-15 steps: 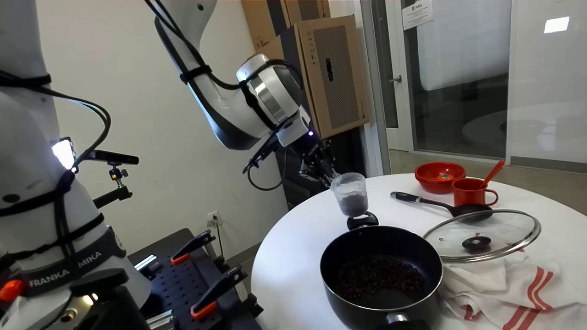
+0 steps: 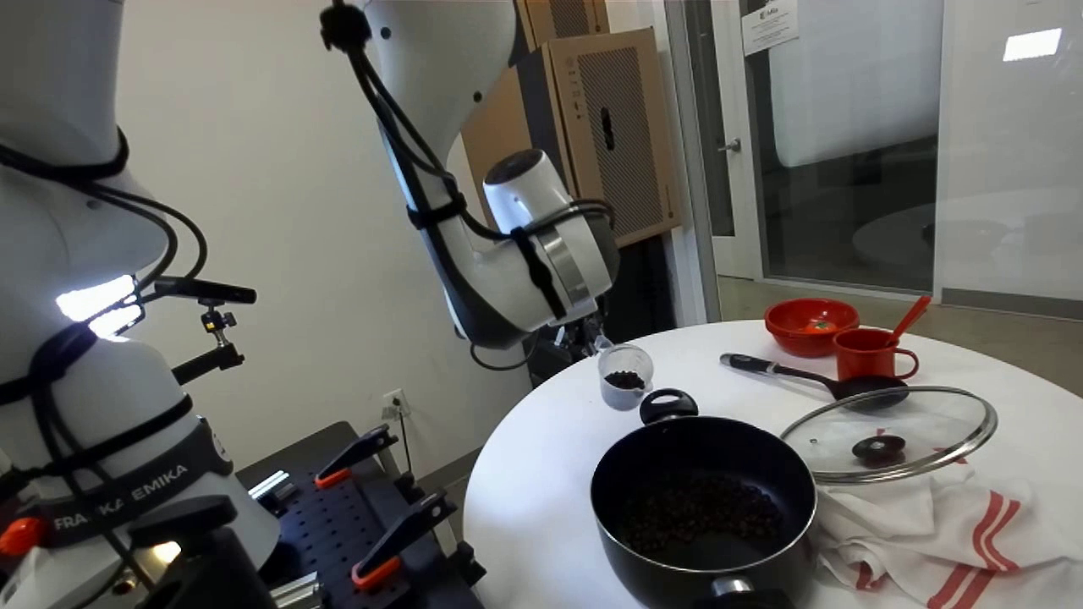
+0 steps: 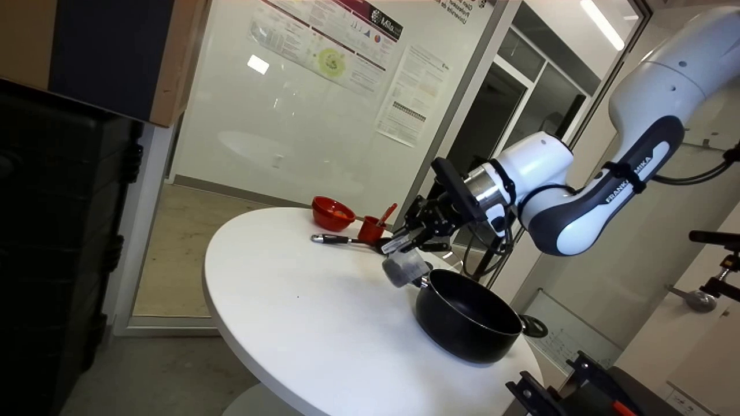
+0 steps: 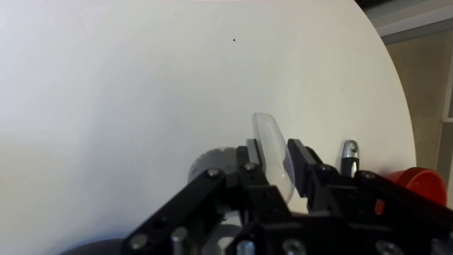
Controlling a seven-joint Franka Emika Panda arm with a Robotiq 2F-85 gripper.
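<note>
My gripper [image 3: 407, 237] is shut on the handle of a clear measuring cup [image 2: 623, 374], which hangs near the far handle of the black pot. Dark beans show in the cup in exterior view 1. The same cup [image 3: 404, 267] looks tilted in exterior view 2. From the wrist, its translucent handle [image 4: 271, 146] shows between my fingers, while most of the cup is hidden behind them. The black pot [image 2: 611, 494] stands uncovered on the white table, with dark beans [image 2: 700, 512] spread over its bottom.
A glass lid [image 2: 924, 438] leans on a striped towel [image 2: 985, 538] beside the pot. Behind are a black spoon [image 2: 812, 375], a red mug [image 2: 863, 357] and a red bowl [image 2: 797, 333]. The table [image 3: 291, 305] is clear on the side opposite the pot.
The cup has gone from upright to tilted and sits lower and a little to the left in exterior view 1. My wrist has turned and moved right. The pot has not moved.
</note>
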